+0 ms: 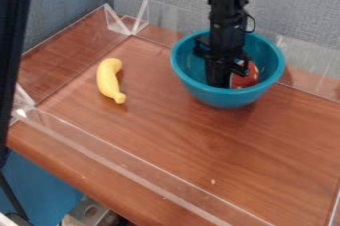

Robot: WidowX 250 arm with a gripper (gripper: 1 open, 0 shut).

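A black robot gripper reaches down inside the teal bowl at the back centre. A red, rounded object lies in the bowl beside the fingers, partly hidden by them and the rim. Whether the fingers hold anything is hidden by the bowl and the gripper itself. A yellow banana lies on the wooden table to the left of the bowl.
Low clear acrylic walls run around the wooden tabletop. The front and right of the table are bare. A grey padded wall stands behind, and a dark vertical post is at the left edge.
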